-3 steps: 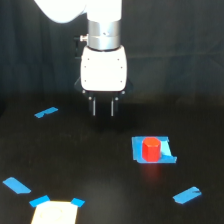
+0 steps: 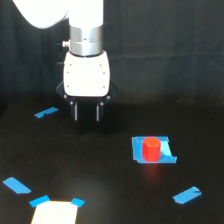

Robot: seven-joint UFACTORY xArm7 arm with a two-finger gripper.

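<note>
A small red block [image 2: 151,149] stands on a patch of blue tape [image 2: 137,148] at the right of the dark table. Up and to the left of it hangs my gripper [image 2: 87,112], pointing down with its two thin dark fingers apart. Nothing shows between them, and the gripper is clear of the red block.
At the front left edge lies a pale, cream-coloured object [image 2: 54,212], cut off by the frame, with blue tape around its top corners. Other blue tape strips [image 2: 17,186] mark the table at left and front right. The middle is bare.
My gripper has shifted left and a little lower in the view. The red block and the pale object stay where they were.
</note>
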